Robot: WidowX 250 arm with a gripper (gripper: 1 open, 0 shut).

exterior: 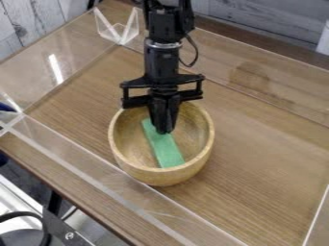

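Note:
A round tan bowl (131, 158) sits on the wooden table in the centre of the camera view. Inside it lies a green flat object (166, 151). My black gripper (162, 123) reaches down from above into the back of the bowl, its tips at or just over the upper end of the green object. The fingertips look close together; whether anything is between them is hidden.
The wooden table (257, 173) is clear to the right and back. Clear plastic pieces stand at the left edge and back left. Black cables hang at the lower left.

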